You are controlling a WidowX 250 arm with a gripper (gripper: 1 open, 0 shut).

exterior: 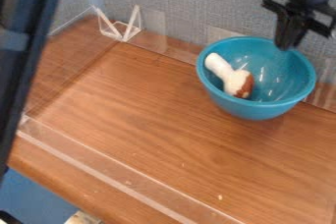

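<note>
A turquoise bowl [262, 105] stands on the wooden counter at the back right. Inside it, toward the left, lies a white object with a brown end [234, 76], like a toy mushroom. My black gripper [286, 39] is blurred at the upper right, above the bowl's back rim. Whether it is open or shut, and whether anything is between its fingers, I cannot make out.
A clear plastic stand [120, 29] is at the back left by the grey wall. The counter [151, 140] is clear in front of the bowl and to its left. A dark post fills the left edge, with a blue area below the counter's front.
</note>
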